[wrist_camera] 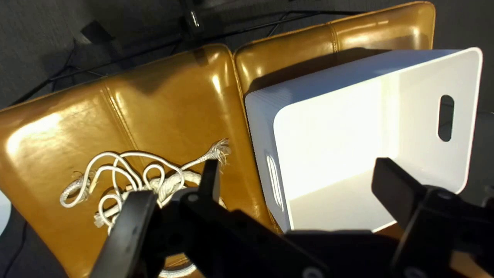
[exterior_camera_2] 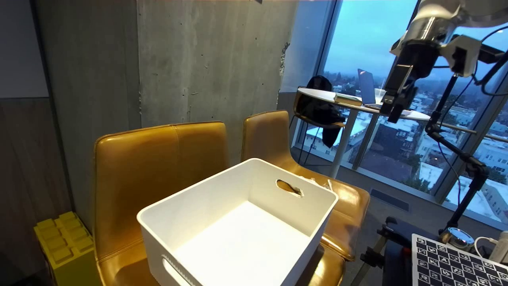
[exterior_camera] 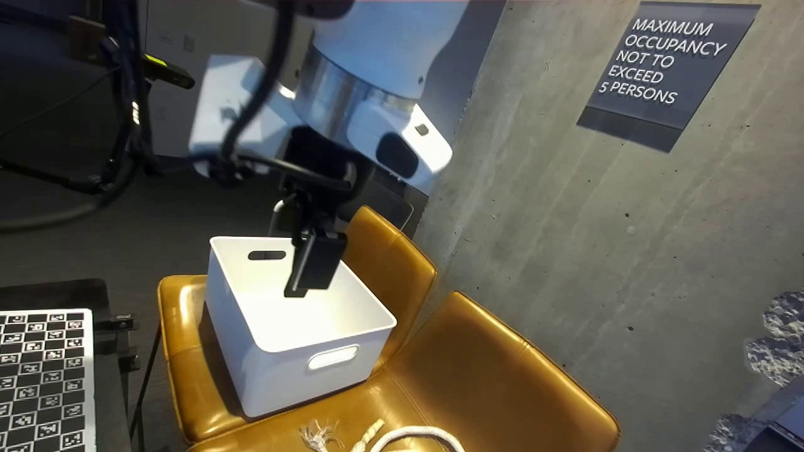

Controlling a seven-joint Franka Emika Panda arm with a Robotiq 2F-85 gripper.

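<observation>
An empty white bin [exterior_camera: 331, 376] rests on one tan leather chair, its open top facing up and oval handle holes in its end walls. On the neighbouring chair lies a loose tangle of white rope [wrist_camera: 156, 166], with frayed ends, partly hidden by my fingers in the wrist view. My gripper is open with nothing between its fingers. Exterior view 2 shows the gripper [exterior_camera_2: 399, 100] raised, well above seat level and away from the bin. In exterior view 1 one dark finger overlaps the bin's opening.
Two tan chairs stand side by side, their backrests [exterior_camera_2: 162, 186] along a concrete wall [exterior_camera: 558, 226]. A checkered board [exterior_camera: 45, 384] sits on a dark stand near the bin. A camera stand [exterior_camera_2: 462, 152] and a round table [exterior_camera_2: 316, 93] are near the windows.
</observation>
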